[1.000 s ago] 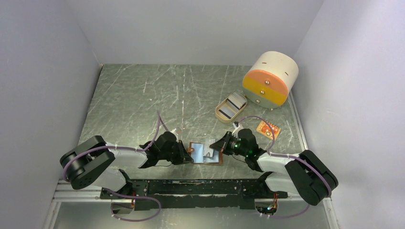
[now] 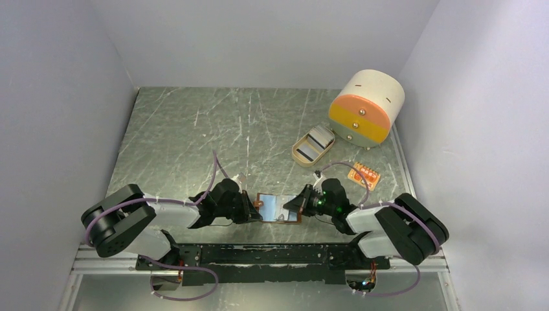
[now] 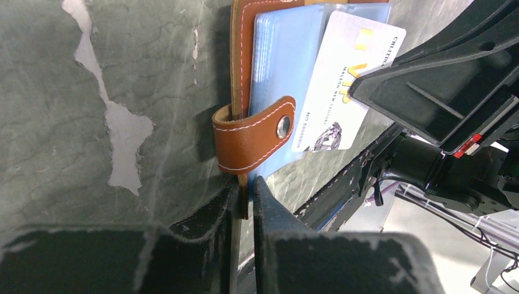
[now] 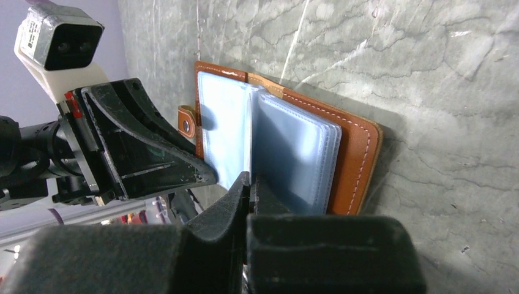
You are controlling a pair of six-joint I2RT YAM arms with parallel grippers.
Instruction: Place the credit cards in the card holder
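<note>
The brown leather card holder lies open between my two arms, its clear bluish sleeves showing. At its strap end, my left gripper has the leather edge and a sleeve edge between its fingers; whether they press on it is unclear. A white credit card with yellow print is pinched in my right gripper, which is shut on it. Edge-on in the right wrist view, the card stands up from the holder's middle, beside the stacked sleeves. Its lower edge is hidden among them.
A small beige box with more cards stands behind the right arm. Near it are an orange-covered pad and a round-topped drawer box. The table's back left is clear.
My right gripper has shifted slightly toward the front, and the card has come lower over the holder with it. The left arm and the holder look unmoved.
</note>
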